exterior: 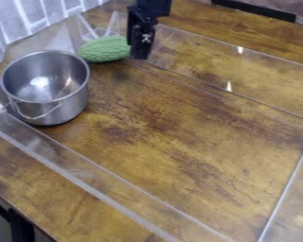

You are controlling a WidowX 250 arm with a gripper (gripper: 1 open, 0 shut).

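A black gripper (140,43) hangs at the top middle, just right of a pale green, ridged vegetable-like object (105,49) that lies near the back left. Whether its fingers are open or shut is hard to tell at this size. A steel pot (45,87) with a wire handle stands at the left, in front of the green object.
The wooden surface (180,142) is clear across the middle and right. Clear panels or edges run along its sides, and a cloth hangs at the back left.
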